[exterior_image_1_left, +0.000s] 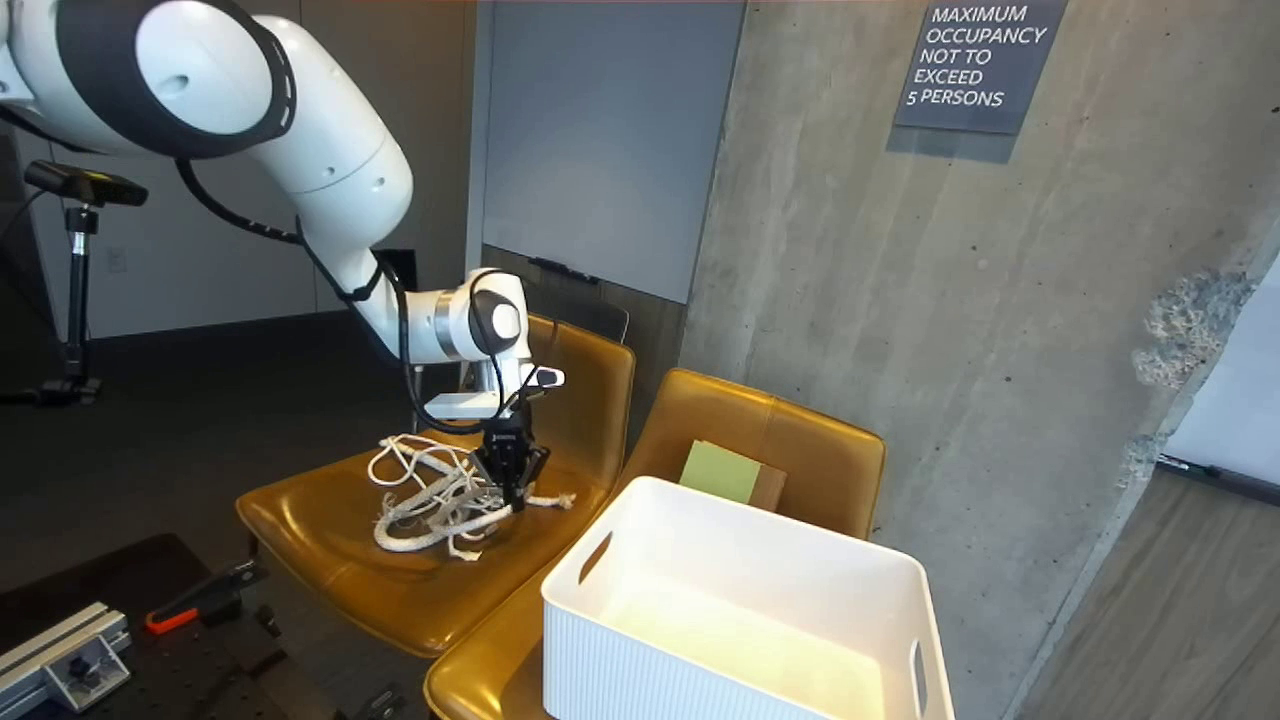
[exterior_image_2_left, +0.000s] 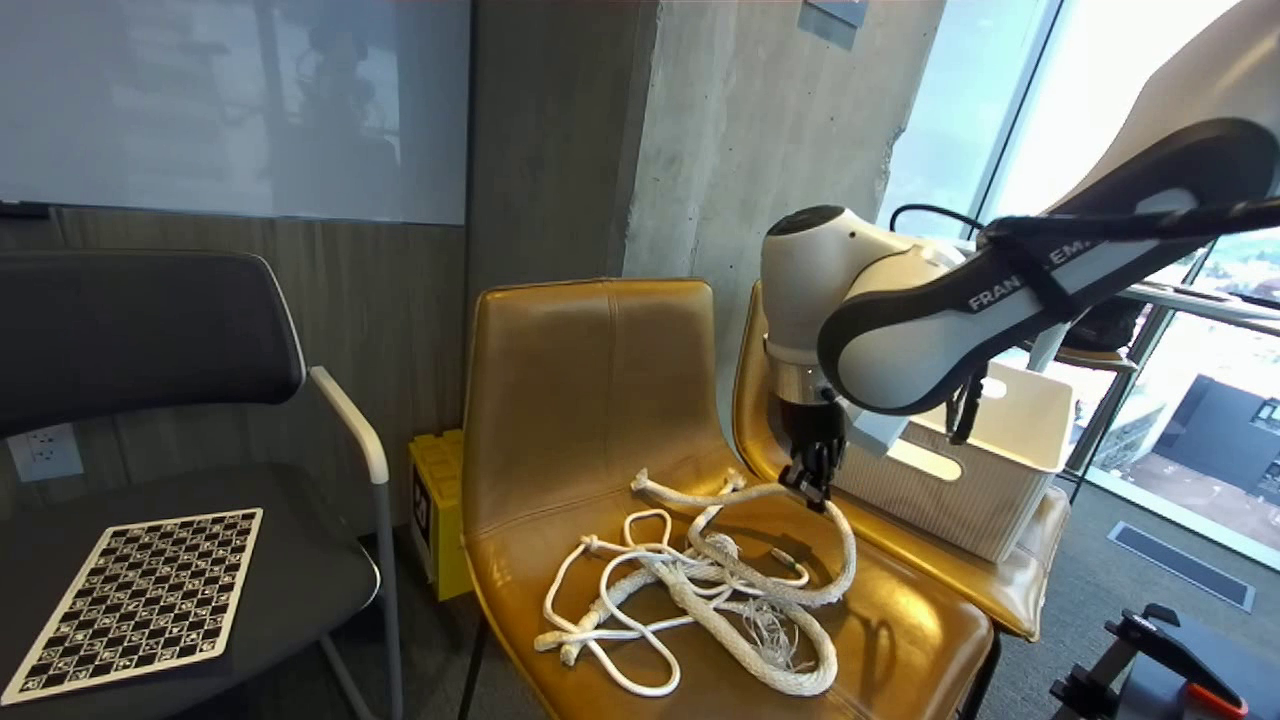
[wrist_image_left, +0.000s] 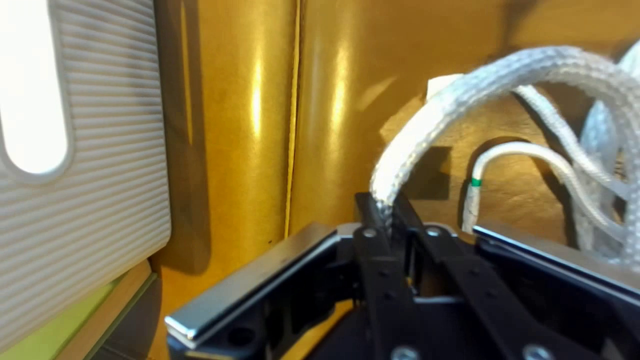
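White rope (exterior_image_2_left: 768, 678), some of it thick and some thin, lies in a loose tangle on the seat of a tan leather chair (exterior_image_1_left: 330, 570). My gripper is shut on one thick strand, which bends up between its fingertips and arcs away to the right in the wrist view. In exterior view 2 the held strand (exterior_image_2_left: 845, 540) rises off the seat to the fingers, while the rest of the tangle stays down. A thin white cord (wrist_image_left: 519, 147) with a green band lies on the seat below the arc.
A white ribbed bin (exterior_image_1_left: 732, 540), its visible floor empty, stands on a second tan chair (exterior_image_1_left: 780, 420) beside the rope's chair. Behind the bin lean a green panel (exterior_image_1_left: 720, 472) and a brown one. A dark chair (exterior_image_2_left: 180, 468) holds a checkered board (exterior_image_2_left: 138, 600).
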